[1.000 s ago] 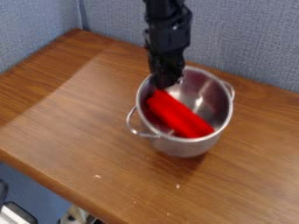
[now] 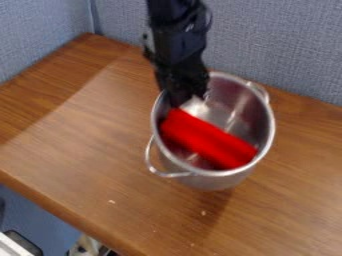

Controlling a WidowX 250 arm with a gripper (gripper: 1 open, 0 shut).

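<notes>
A steel pot (image 2: 238,110) with two side handles stands on the wooden table (image 2: 80,150), right of centre. A red cylinder (image 2: 206,138) lies inside it, slanting from upper left to lower right. My black gripper (image 2: 179,92) reaches down from the top to the pot's upper left rim. Its fingertips are dark and blurred, so I cannot tell what, if anything, is between them.
Padded grey walls (image 2: 281,45) border the table at the back and left. The table is clear left and right of the pot. Below the front left edge is a blue floor with some dark equipment (image 2: 20,243).
Over the last second the pot and arm have shifted slightly, the arm leftward and the pot a little downward in view. The red cylinder stays inside the pot.
</notes>
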